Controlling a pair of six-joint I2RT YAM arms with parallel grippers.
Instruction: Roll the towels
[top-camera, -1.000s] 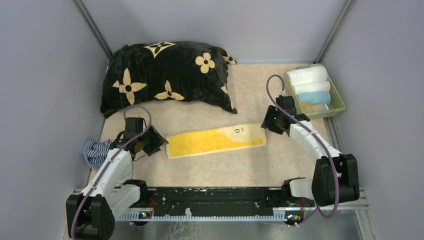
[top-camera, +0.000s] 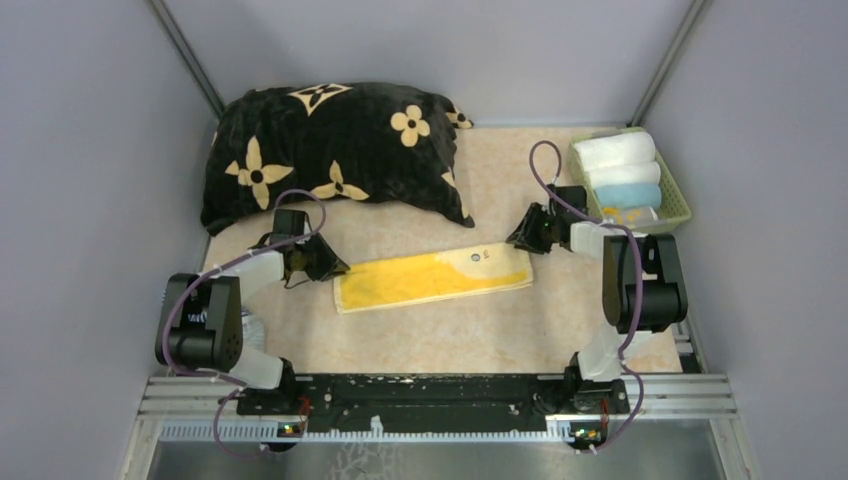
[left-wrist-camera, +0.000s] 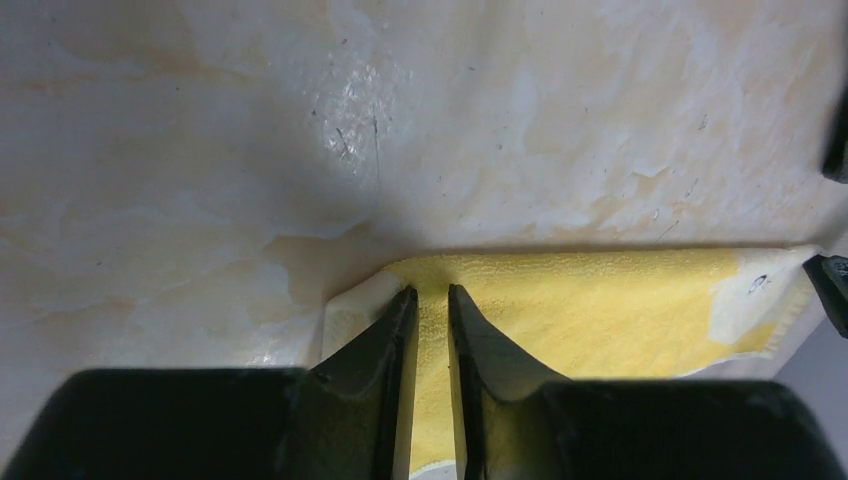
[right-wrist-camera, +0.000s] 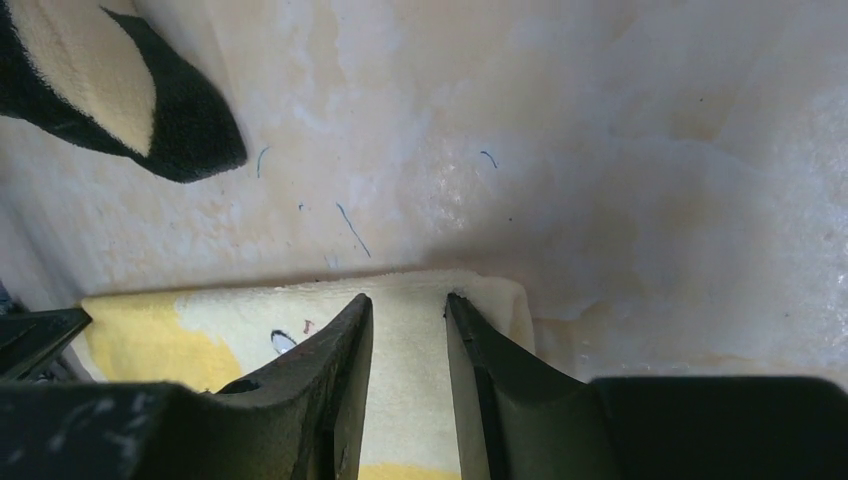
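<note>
A long folded yellow-and-white towel (top-camera: 420, 277) lies flat across the table. My left gripper (top-camera: 340, 270) is at its far-left corner, shut on the towel's edge (left-wrist-camera: 560, 300), as the left wrist view shows. My right gripper (top-camera: 515, 242) is at the far-right corner, open, its fingertips either side of the pale folded edge in the right wrist view (right-wrist-camera: 410, 310).
A black patterned pillow (top-camera: 330, 150) fills the back left. A green basket (top-camera: 678, 205) with rolled white and blue towels is at the back right. A striped cloth lies by the left arm. The table in front of the towel (top-camera: 430, 340) is clear.
Both grippers have moved inward onto the towel's far corners, and the left has shut on it. The towel has shifted slightly toward the back.
</note>
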